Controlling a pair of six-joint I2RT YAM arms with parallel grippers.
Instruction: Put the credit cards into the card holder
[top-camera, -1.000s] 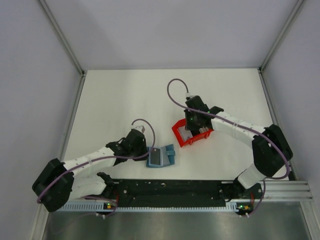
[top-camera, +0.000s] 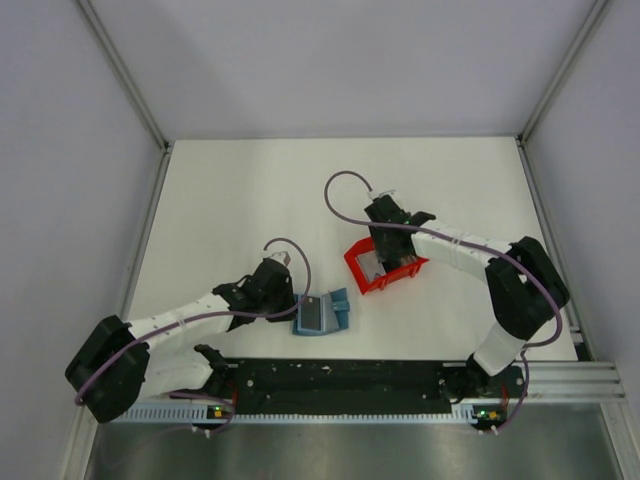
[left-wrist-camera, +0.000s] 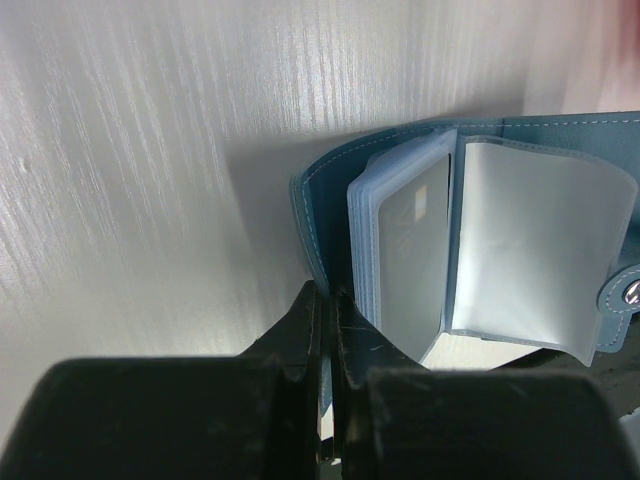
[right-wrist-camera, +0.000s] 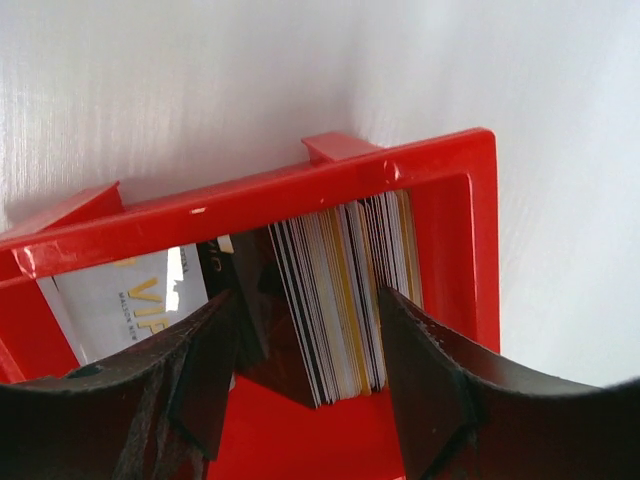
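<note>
The blue card holder lies opened, its clear sleeves facing up, near the table's front edge. My left gripper is shut on the thin outer cover edge of that holder, beside the stacked sleeves. In the right wrist view, a row of cards leans on edge inside a red tray; a dark card faces out at its left. My right gripper is open over this row, one finger near the dark card, the other by the striped card edges. Whether they touch the cards, I cannot tell.
A white card with yellow print lies at the left part of the tray. The tray's raised red walls surround the cards. Most of the white table behind and to the left is clear.
My right arm has shifted slightly left and toward the front, lower over the red tray. The left arm and the card holder have stayed where they were.
</note>
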